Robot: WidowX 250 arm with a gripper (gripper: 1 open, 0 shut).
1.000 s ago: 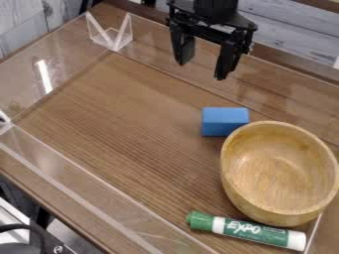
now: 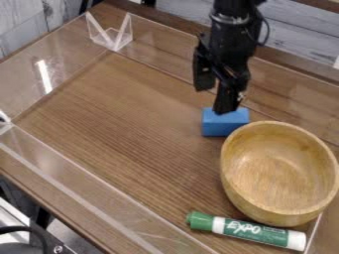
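My black gripper (image 2: 219,83) hangs in the upper middle with its fingers open, just above a blue block (image 2: 224,123). The block rests on the wooden surface behind a large tan bowl (image 2: 272,203). A green and white EXPO marker (image 2: 248,230) lies in front of the bowl at the bottom right.
A small clear V-shaped plastic piece (image 2: 111,32) stands at the upper left near the back edge. The left and middle of the wooden surface (image 2: 113,134) are clear. A dark cable curves at the lower left corner.
My gripper has moved down and toward the front, from the back of the surface to just above the blue block. The block, bowl and marker look unmoved.
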